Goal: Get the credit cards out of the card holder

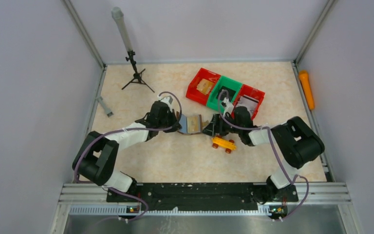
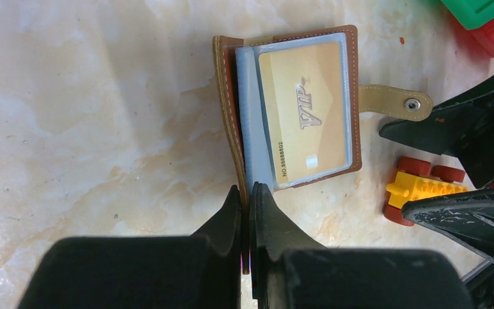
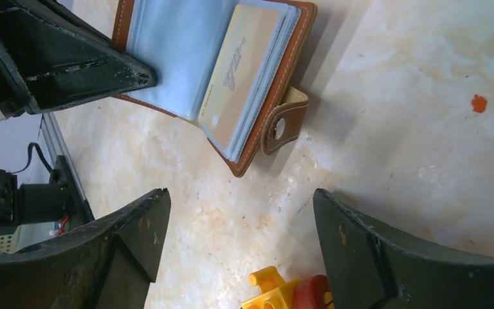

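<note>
A brown card holder (image 1: 187,125) lies spread between my two arms, its clear sleeves showing. A gold card (image 2: 305,109) marked VIP sits in a sleeve of its right half. My left gripper is shut on the brown left cover of the holder. On the right side a snap strap (image 2: 386,100) sticks out toward my right gripper, which stands open with nothing between its fingers. In the right wrist view the holder's strap end lies beyond those fingers, apart from them.
Just below my right gripper sits a yellow toy car (image 1: 224,144) with red wheels. Behind it stand joined bins: a red one (image 1: 191,92) at left, a green one (image 1: 213,101) and another red one. The table's front middle is clear.
</note>
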